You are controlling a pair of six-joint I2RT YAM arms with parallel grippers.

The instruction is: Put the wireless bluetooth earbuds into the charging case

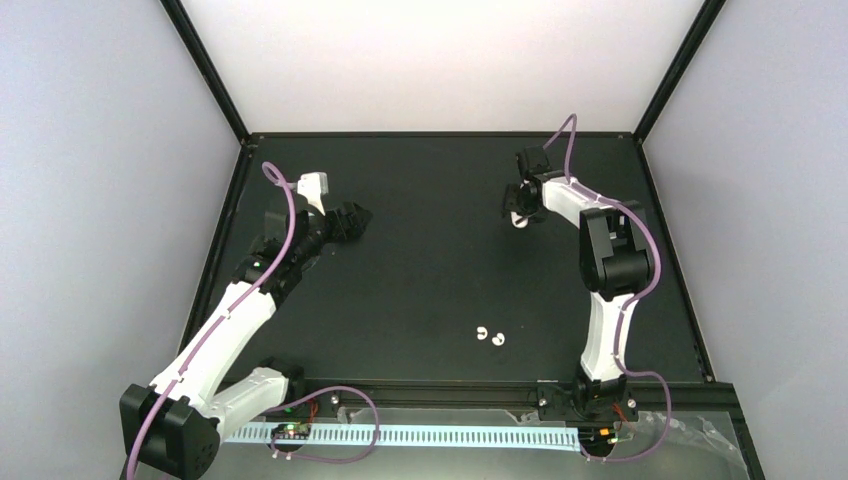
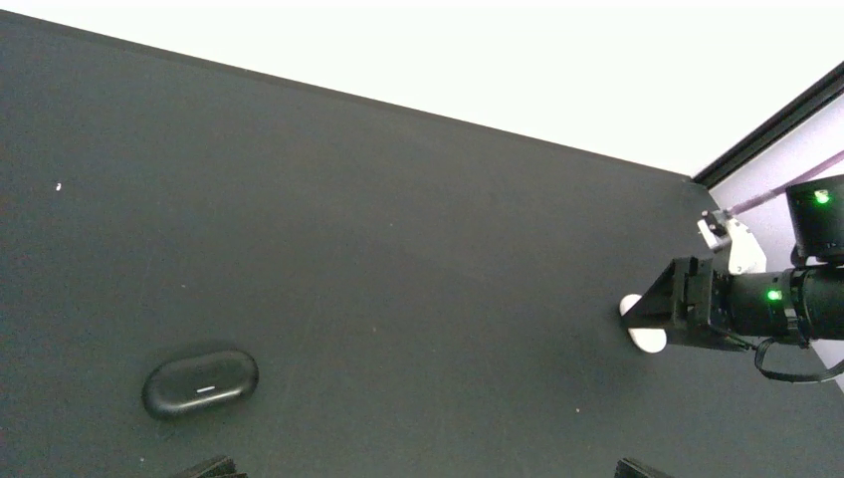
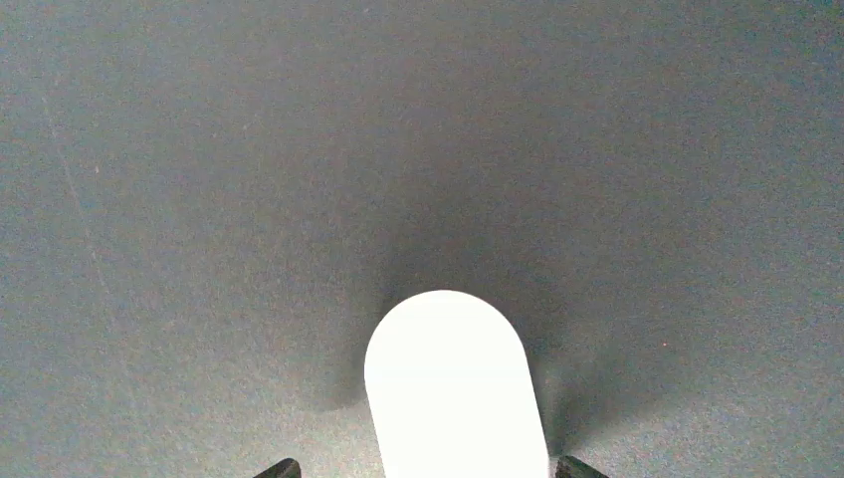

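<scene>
A rounded white case [image 3: 453, 388] lies on the dark table at the far right; the top view shows part of it [image 1: 519, 220] beside my right gripper [image 1: 517, 205]. In the right wrist view its lower end lies between the two fingertips. There is a gap to the left fingertip [image 3: 281, 468]; the right one is very near or touching. Two white earbuds [image 1: 482, 333] [image 1: 498, 340] rest apart on the table near the front. My left gripper [image 1: 362, 221] is wide open at the left, with nothing between its fingers.
A black oval case [image 2: 202, 383] with a short white mark lies on the table in the left wrist view; the top view does not show it clearly. The table's middle [image 1: 430, 250] is bare. A white wall [image 1: 440, 70] borders the back.
</scene>
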